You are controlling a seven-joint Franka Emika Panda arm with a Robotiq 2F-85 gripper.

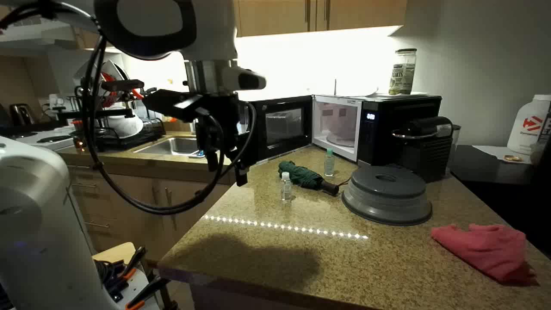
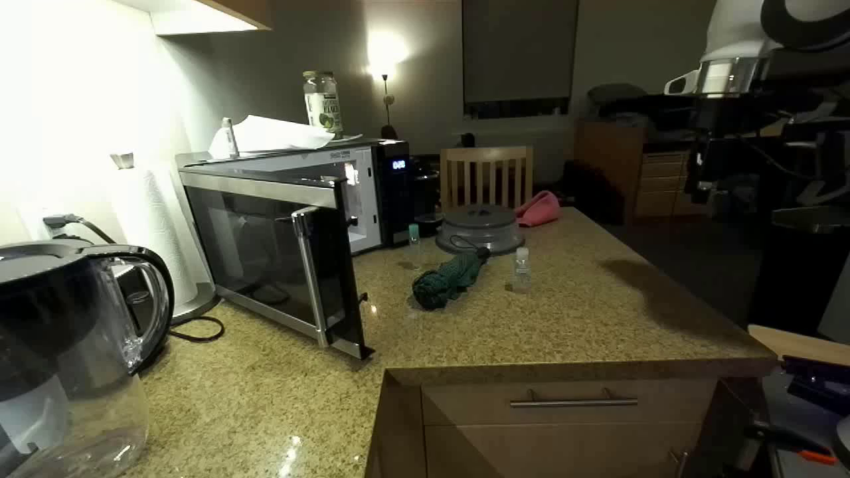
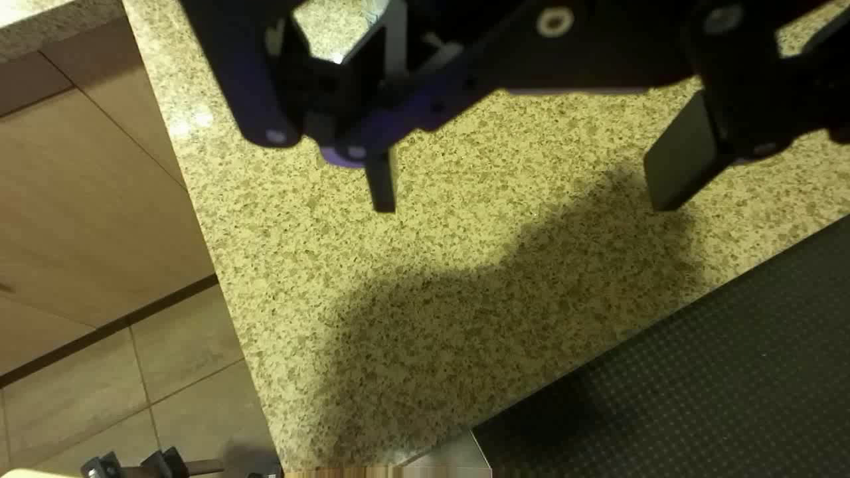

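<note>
Above the counter's near left part, my gripper hangs pointing down. In the wrist view its fingers stand wide apart, with only bare speckled counter and a shadow showing between them. A folded green umbrella with a dark handle lies on the counter. Close to it stand a clear bottle with a white cap and another with a green cap. Behind them is a microwave, its door swung open. A grey round cover rests in front of the microwave, and a pink cloth lies at the right.
A black coffee machine is beside the microwave, which carries a glass jar on top. A water pitcher and a paper towel roll occupy the counter's other end. The front of the counter is clear.
</note>
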